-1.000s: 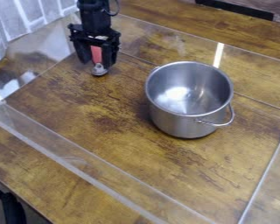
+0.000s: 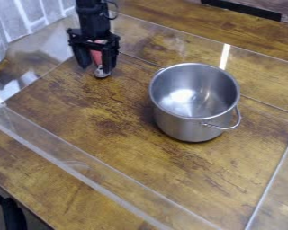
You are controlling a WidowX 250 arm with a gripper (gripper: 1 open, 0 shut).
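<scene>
The black robot gripper (image 2: 94,52) is low at the upper left of the camera view, around a small red and silver object (image 2: 98,59) at the table top. Its fingers surround or overlap that object; whether they are closed on it is hard to tell. A large steel pot (image 2: 194,101) with side handles stands on the wooden table (image 2: 111,153) to the right of the gripper, apart from it.
Clear barriers or strips run along the left side and lower part of the table. The middle and lower left of the wood are bare, as is the area behind and right of the pot.
The gripper has shifted slightly left and down around the small object. The pot has not moved.
</scene>
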